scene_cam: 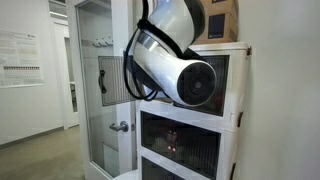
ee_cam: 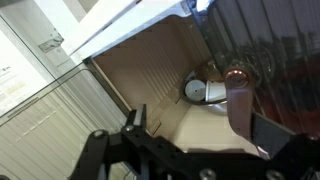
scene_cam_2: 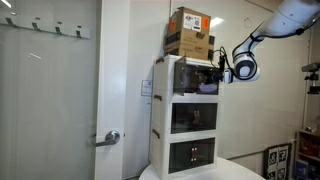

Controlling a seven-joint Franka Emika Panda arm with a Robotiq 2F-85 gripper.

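A white cabinet (scene_cam_2: 158,110) with dark see-through doors stands in a stack of three compartments. Its top compartment is open; a dark door panel (scene_cam: 115,80) swings out to the left. In the wrist view my gripper faces this compartment at a tilt, its two black fingers (ee_cam: 132,128) wide apart. A brown handle-like piece (ee_cam: 239,108) on a dark ribbed panel (ee_cam: 275,60) appears close to the right finger; contact cannot be judged. Inside are a shiny round item and a white one (ee_cam: 207,91). The arm hides the gripper in exterior view 1.
Cardboard boxes (scene_cam_2: 188,35) are stacked on the cabinet top. Two shut lower compartments (scene_cam_2: 192,117) sit beneath the open one. A glass room door (scene_cam: 104,120) stands left of the cabinet, and a white round table (scene_cam_2: 230,171) supports it.
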